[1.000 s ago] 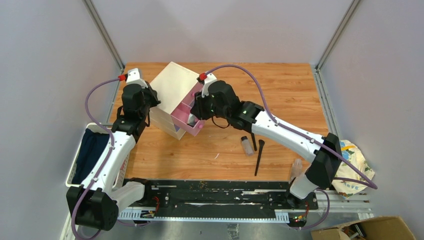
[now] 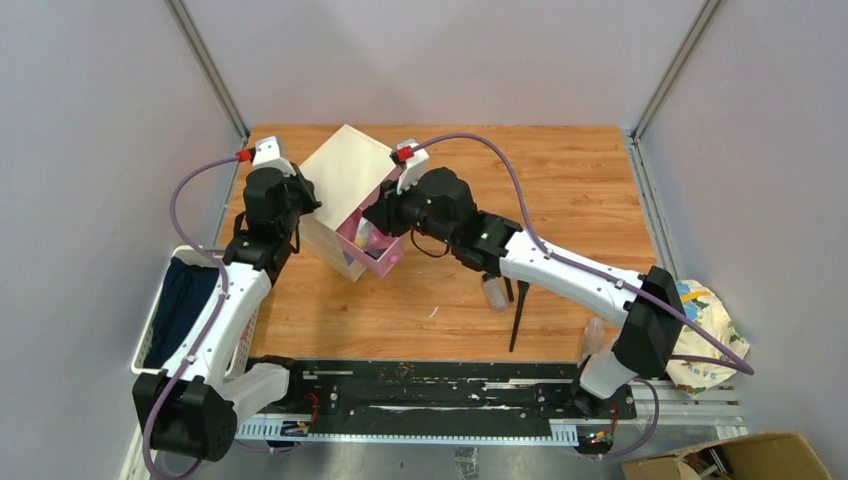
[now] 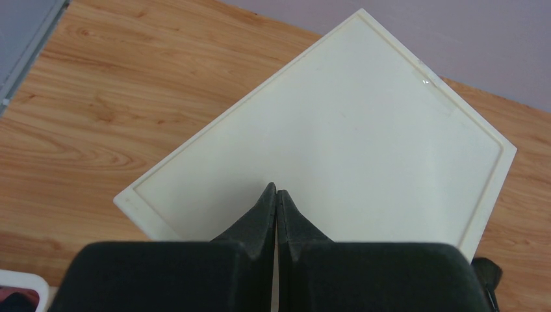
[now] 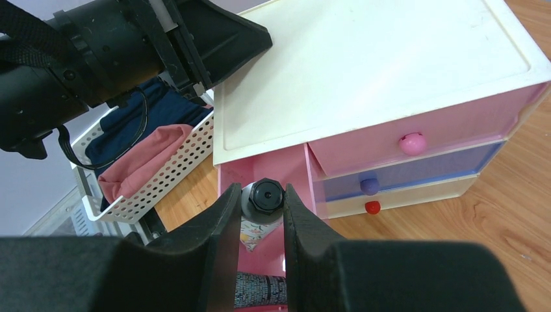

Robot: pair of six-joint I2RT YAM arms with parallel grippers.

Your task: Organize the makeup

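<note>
A cream-topped makeup cabinet [image 2: 345, 172] stands at the back left, its pink drawer [image 2: 389, 262] pulled out. Inside that drawer a white bottle [image 4: 255, 229] with a black cap leans between the fingers of my right gripper. These fingers stand part way open, one on each side of the bottle; firm contact cannot be made out. Near them in the drawer lies a dark textured item [image 4: 260, 290]. My left gripper is shut, nothing visible between its fingers, at the cabinet's top.
A clear bottle [image 2: 494, 291] with a dark cap and a black brush [image 2: 519, 315] lie on the table. A white basket [image 2: 245, 340] with dark cloth stands at the left, and a patterned pouch [image 2: 703, 335] at the right. Much of the table's right side is bare.
My right gripper has shifted slightly left over the drawer, and more of the white bottle shows beside it. The left arm stays still against the cabinet.
</note>
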